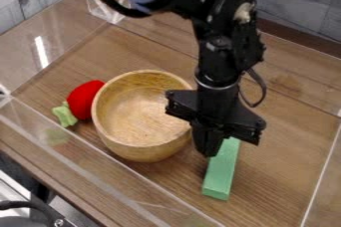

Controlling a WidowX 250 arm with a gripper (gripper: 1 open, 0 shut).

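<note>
The black gripper is low over the table, between a round wooden bowl and a mint-green rectangular block. It looks shut, with nothing seen between its fingers; its tips are near the block's upper end. Whether they touch it cannot be told. The bowl looks empty, its right part partly hidden by the arm. A red vegetable, apparently a radish, with a green end lies left of the bowl.
The wooden table is clear to the right and at the back left. A raised edge runs along the back right, and the table's front edge shows at lower left.
</note>
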